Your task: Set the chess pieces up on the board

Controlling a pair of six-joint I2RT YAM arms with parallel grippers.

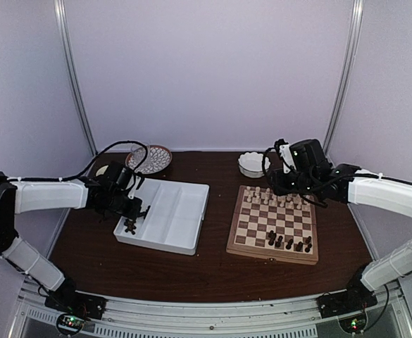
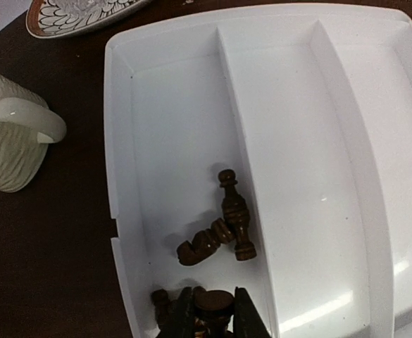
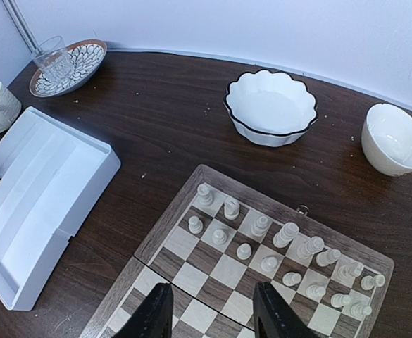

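In the left wrist view, my left gripper is shut on a dark chess piece (image 2: 214, 301), its round base facing the camera. It is above the tray's left compartment. Below it, dark pieces lie on their sides, among them a taller piece (image 2: 237, 217) by the divider and a shorter piece (image 2: 204, 243) touching it. Another dark piece (image 2: 161, 304) is partly hidden by the gripper. The chessboard (image 1: 237, 243) carries dark pieces (image 1: 279, 241) along its near side and white pieces (image 3: 286, 234) along its far side. Open and empty, my right gripper hangs over the board.
The white tray (image 1: 191, 211) has its other compartments empty. Behind it stand a textured mug (image 2: 12, 134) and a patterned plate (image 1: 160, 160). A scalloped bowl (image 3: 271, 105) and a white bowl (image 3: 394, 139) stand beyond the board. Bare table separates tray and board.
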